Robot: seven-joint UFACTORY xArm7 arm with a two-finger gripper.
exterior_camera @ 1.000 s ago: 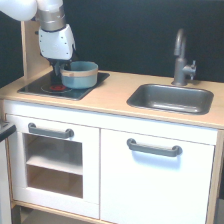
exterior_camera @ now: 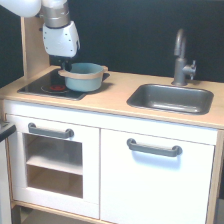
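A blue-grey pot (exterior_camera: 88, 78) is at the right part of the black stovetop (exterior_camera: 42, 88), its rim slightly tilted. From the upper left, the white robot arm (exterior_camera: 62, 40) reaches down to the pot's left side. My gripper (exterior_camera: 67, 67) is at the pot's left rim, where a beige part shows. The fingers are too small and dark to show whether they are open or shut, or whether they hold the rim or a handle. Whether the pot's base touches the stovetop cannot be made out.
A sink (exterior_camera: 170, 97) with a grey faucet (exterior_camera: 181, 58) is set into the wooden counter (exterior_camera: 117, 92) at the right. Bare counter lies between pot and sink. Below are a white cabinet door (exterior_camera: 155, 180) and an open-fronted compartment (exterior_camera: 55, 158).
The pot has shifted a little to the right and tilted. My arm and gripper have moved slightly to the right along with it.
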